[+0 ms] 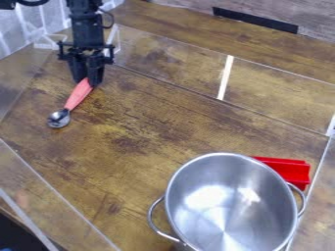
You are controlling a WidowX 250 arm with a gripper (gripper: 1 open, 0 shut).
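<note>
At the upper left, my black gripper (88,75) is shut on the upper end of a pink-handled utensil (77,96). Its round metal head (59,119) hangs down toward the lower left, on or just above the wooden table; I cannot tell which. A large steel pot (230,206) with two handles stands at the lower right.
A red object (285,168) lies behind the pot, partly hidden by it. The middle of the wooden table (157,118) is clear. Clear panels and tape strips line the edges of the work area.
</note>
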